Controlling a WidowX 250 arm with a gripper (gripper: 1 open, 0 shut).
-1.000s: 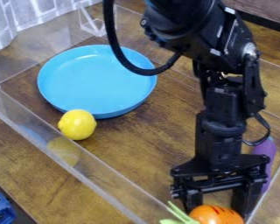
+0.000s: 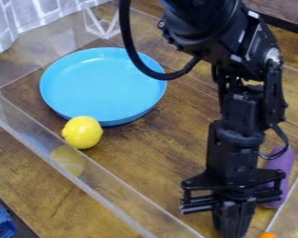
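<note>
My black gripper (image 2: 229, 210) is low at the right front of the camera view, shut, with nothing visible between its fingers. Just right of it a small orange object (image 2: 268, 234) peeks out at the bottom edge, mostly out of frame. A purple object (image 2: 275, 175) lies partly hidden behind the gripper's right side.
A blue plate (image 2: 101, 85) sits at the back left, with a yellow lemon-like object (image 2: 82, 132) in front of it. Clear plastic walls border the wooden surface. The middle of the surface left of my arm is bare.
The orange carrot-like object with green leaves, visible below my gripper a second ago, now shows only a sliver at the lower right. The gripper has shifted slightly.
</note>
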